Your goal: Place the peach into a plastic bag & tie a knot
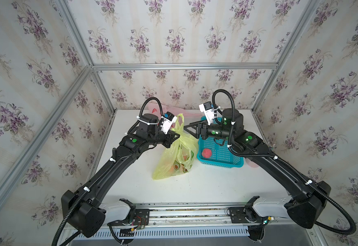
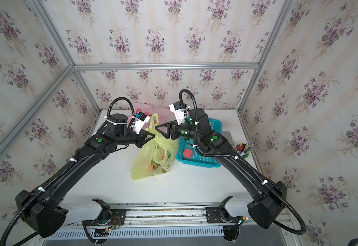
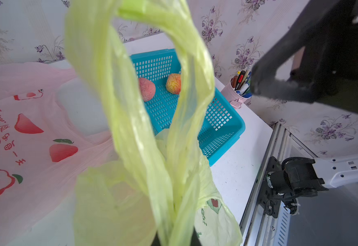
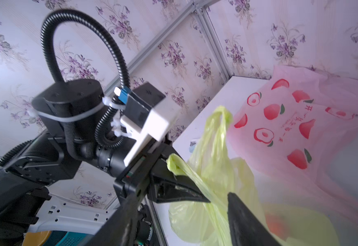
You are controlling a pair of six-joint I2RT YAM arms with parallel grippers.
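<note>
A yellow-green plastic bag [image 1: 171, 160] stands on the table with its bottom resting there and its handles gathered upward. My left gripper [image 1: 177, 137] is shut on the gathered plastic near the top, and loops of handle rise above its fingers in the left wrist view. An orange-pink shape [image 4: 276, 224] shows dimly through the bag; whether it is the peach or printing is unclear. Just right of the bag's upper part, my right gripper stands open. Its blurred fingers [image 4: 246, 221] appear on both sides of the bag and the left gripper's tip in its wrist view.
A teal basket [image 1: 221, 164] to the right holds round pink fruit [image 1: 206, 153]. Behind lies a pink printed plastic bag [image 4: 293, 119], spread flat. A pen cup [image 3: 233, 93] stands beyond the basket. The table's front [image 1: 211, 190] is clear. Both grippers are very close together.
</note>
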